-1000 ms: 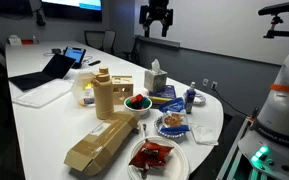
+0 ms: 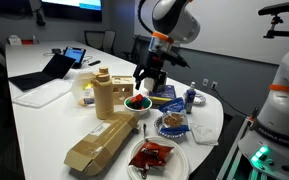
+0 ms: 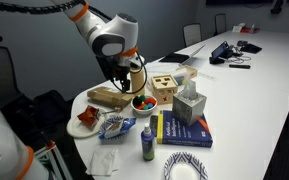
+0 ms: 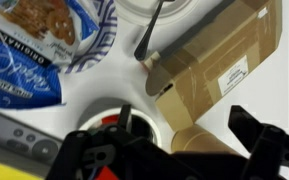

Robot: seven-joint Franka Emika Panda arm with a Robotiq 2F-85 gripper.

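Note:
My gripper [image 2: 150,87] points downward with its fingers apart and nothing between them. Just below it in exterior view 1 is a green-and-white bowl [image 2: 138,110] holding red and other coloured pieces. Beside the bowl stands a brown bottle [image 2: 104,100]. In the wrist view, the bowl [image 4: 87,112] lies between and beyond the black fingers, its lower part hidden by the gripper. The bottle's brown top [image 4: 199,142] shows near the right finger. Exterior view 2 has the gripper [image 3: 118,84] above and behind the bowl [image 3: 144,104].
An open cardboard box [image 2: 102,143] and a white plate with a red packet [image 2: 152,153] lie in front. Blue snack bags [image 2: 173,124] rest on a patterned plate. A tissue box [image 3: 190,103] stands on a blue book [image 3: 184,132]. The table's far right in exterior view 2 is clear.
In exterior view 1, the arm has come down from high above the table, moving slightly left toward the bowl. The objects on the table look unmoved.

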